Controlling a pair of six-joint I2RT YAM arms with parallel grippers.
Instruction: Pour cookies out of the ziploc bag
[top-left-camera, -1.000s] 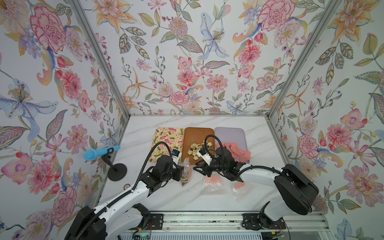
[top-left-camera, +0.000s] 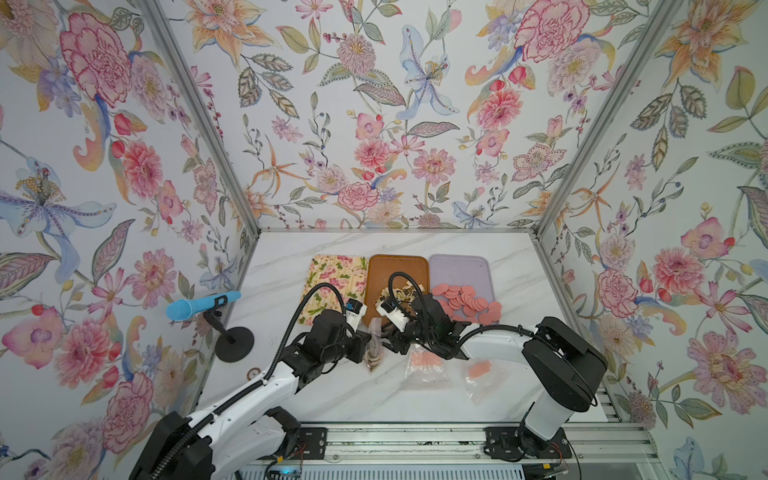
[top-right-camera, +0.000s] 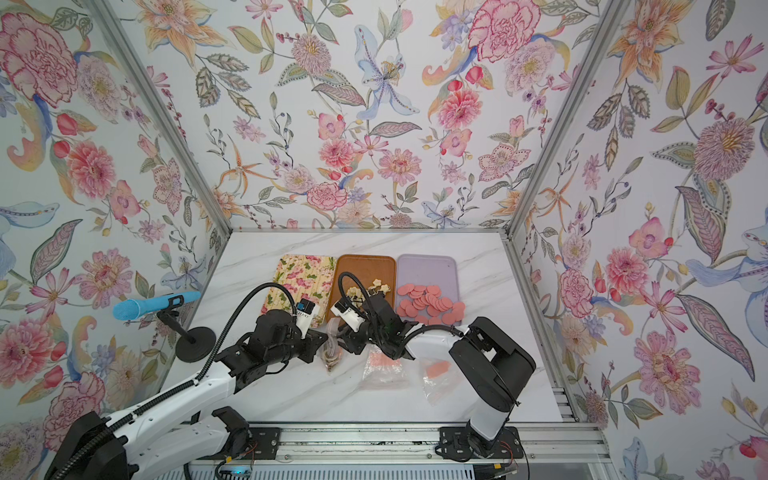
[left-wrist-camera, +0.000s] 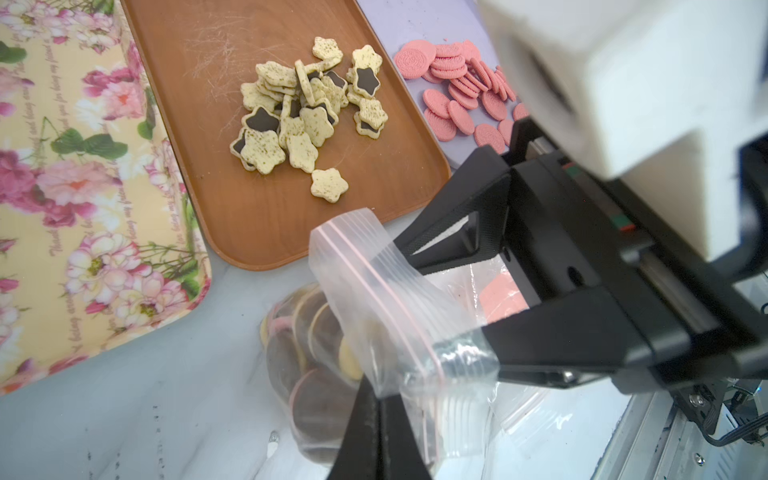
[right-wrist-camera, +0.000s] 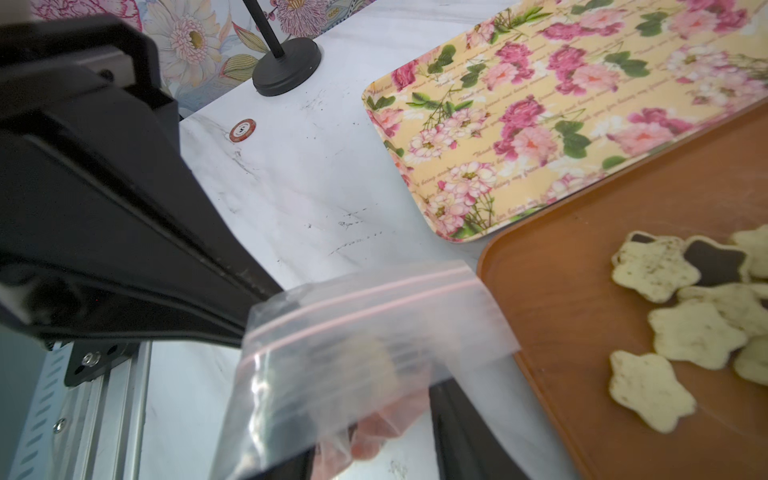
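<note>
A ziploc bag (left-wrist-camera: 352, 288) of chocolate-covered cookies (left-wrist-camera: 320, 400) hangs upright between my grippers, in front of the brown tray (left-wrist-camera: 184, 96). My left gripper is shut on the bag just below its zipper strip, at the lower middle of the left wrist view. My right gripper (top-left-camera: 393, 336) is open at the bag's top, its fingers either side of the zipper end, which partly hides them in the right wrist view. Star cookies (left-wrist-camera: 304, 112) lie on the brown tray.
A floral tray (left-wrist-camera: 72, 200) is left of the brown one, a lilac tray (top-left-camera: 460, 268) with pink cookies right. Two flat bags (top-left-camera: 424, 368) lie at the front. A blue object (top-left-camera: 192, 305) on a stand is at the left.
My right gripper has moved left to the bag's top. The left gripper and bag look nearly still.
</note>
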